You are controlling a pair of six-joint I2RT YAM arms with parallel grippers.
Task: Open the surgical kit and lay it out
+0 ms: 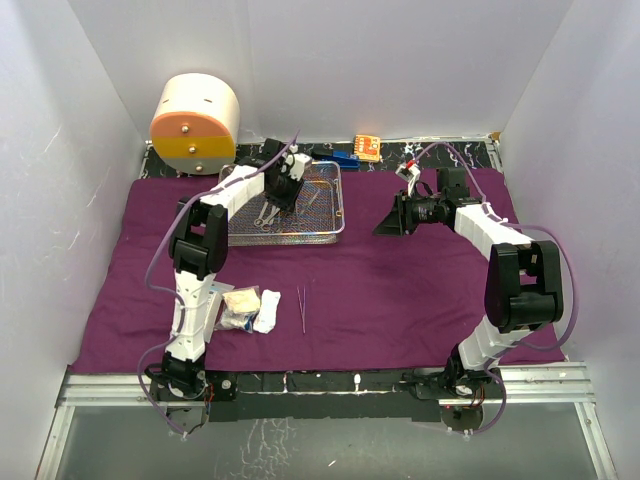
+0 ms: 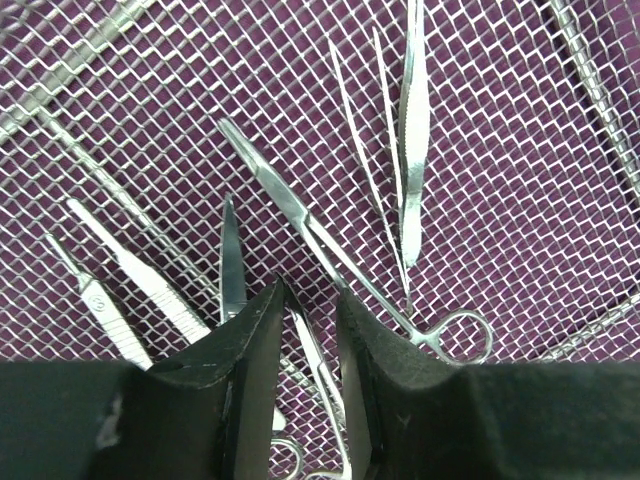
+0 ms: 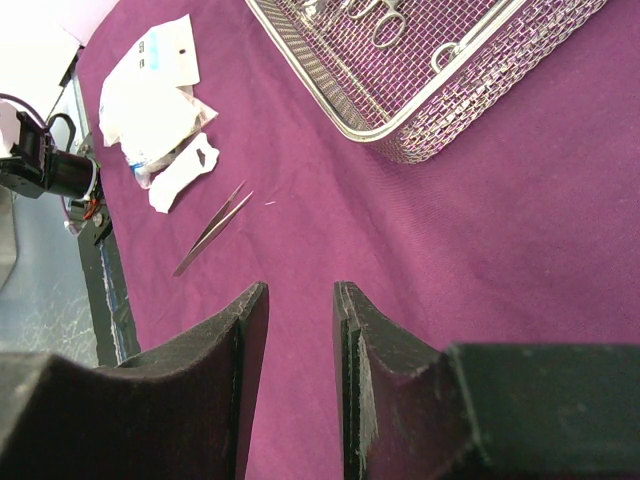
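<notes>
My left gripper is low inside the mesh tray (image 1: 335,200), its fingertips part open around a slender steel instrument (image 2: 310,345); whether it grips it cannot be told. Around it lie a long clamp (image 2: 270,180), tweezers (image 2: 412,140), scalpel handles (image 2: 150,280) and a dark-tipped instrument (image 2: 231,250). My right gripper stands open above the cloth, right of the tray, with nothing between its fingers.
On the purple cloth (image 1: 420,300), packets (image 1: 240,305), a white item (image 1: 266,311) and loose tweezers (image 1: 303,310) lie in front of the tray. An orange rounded cabinet (image 1: 195,120) stands behind. The right of the cloth is clear.
</notes>
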